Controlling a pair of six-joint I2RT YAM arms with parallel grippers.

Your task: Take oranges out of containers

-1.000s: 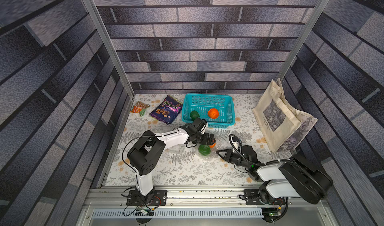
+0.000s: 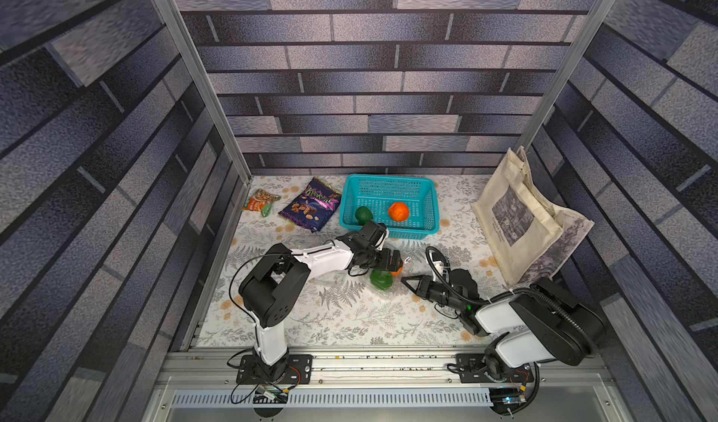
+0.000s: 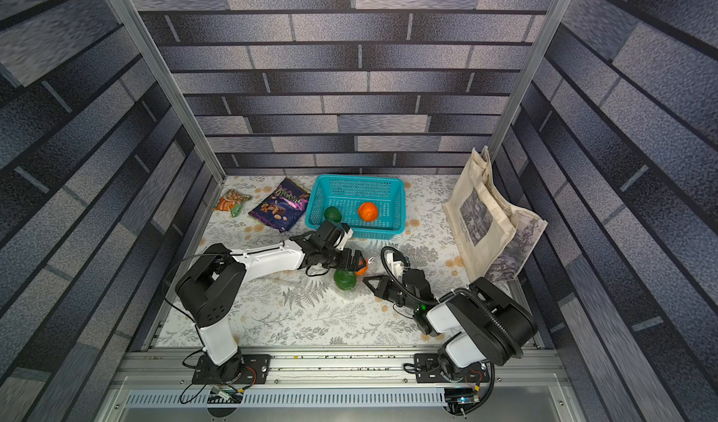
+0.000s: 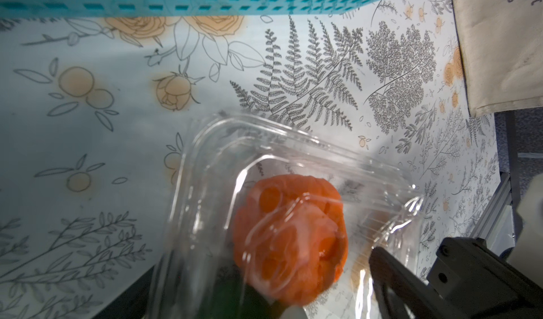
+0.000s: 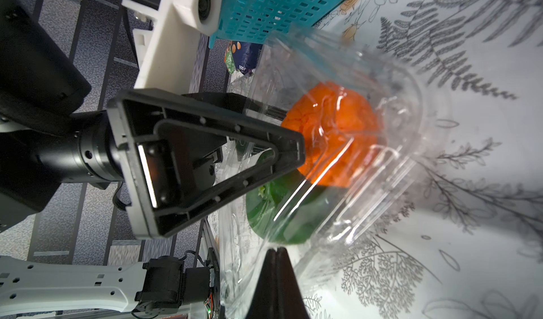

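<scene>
A clear plastic container (image 4: 198,166) holds an orange (image 4: 288,231) beside a green fruit (image 5: 271,217) on the front-middle of the table. My left gripper (image 2: 389,259) is open, low over the container; in the left wrist view its fingers flank it. My right gripper is shut, nothing seen between its fingertips, at the container's right-front side. Another orange (image 2: 398,211) sits in the teal basket (image 2: 426,197), with a second green fruit (image 2: 363,214) at its left.
A navy snack bag (image 2: 309,203) and small orange packet (image 2: 260,201) lie back left. A beige tote bag (image 2: 523,220) stands at the right. The back-right table beside the basket is clear.
My right arm has moved slightly left, toward the container. The left arm shows no clear movement.
</scene>
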